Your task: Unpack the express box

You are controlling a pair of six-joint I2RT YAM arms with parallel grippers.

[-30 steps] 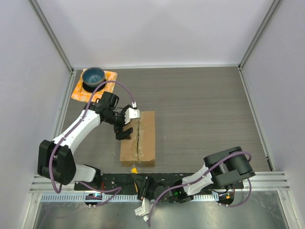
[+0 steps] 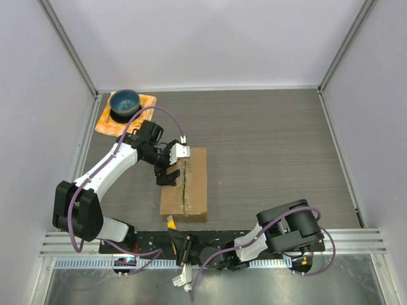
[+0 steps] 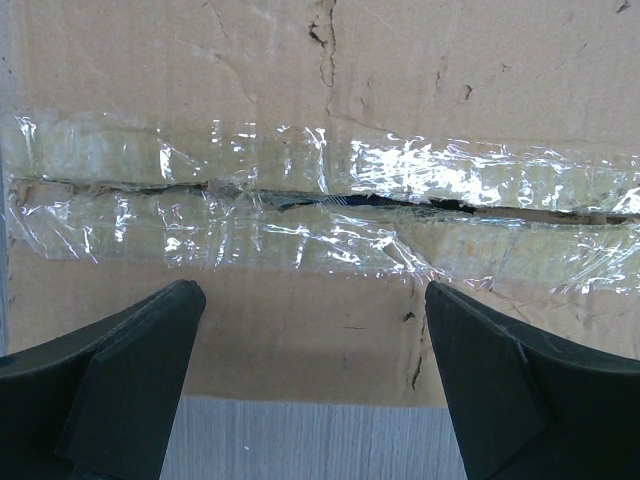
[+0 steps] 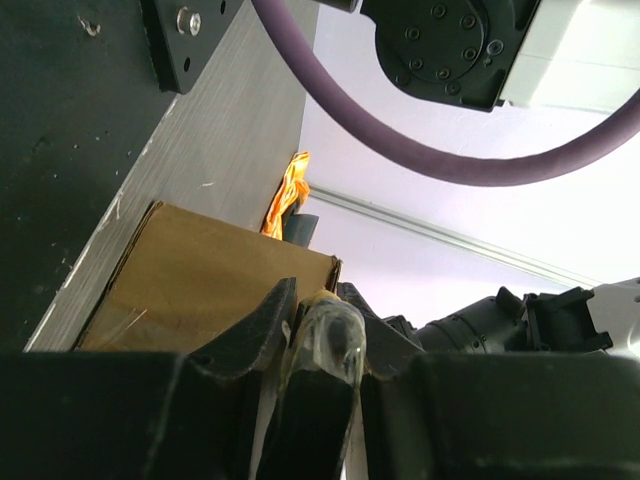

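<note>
The cardboard box point(image 2: 196, 184) lies on the table left of centre, its flaps closed. In the left wrist view, clear tape point(image 3: 90, 150) runs along the seam and is split lengthwise, with a dark gap showing between the flaps. My left gripper point(image 2: 168, 176) is over the box's left side, open, nothing between its fingers. Just off the box's near end, my right gripper is shut on a yellow-tipped tool point(image 2: 171, 222), perhaps a cutter. The fingers and a shiny, dark-cored piece hide most of it in the right wrist view.
At the far left, a blue-grey bowl point(image 2: 125, 102) stands on an orange checked cloth point(image 2: 147, 101). The table point(image 2: 273, 159) is clear to the right of the box. Walls close off the back and both sides.
My right gripper and its yellow-tipped tool have shifted left along the near edge. The left gripper has edged slightly to the right. The box has stayed in place.
</note>
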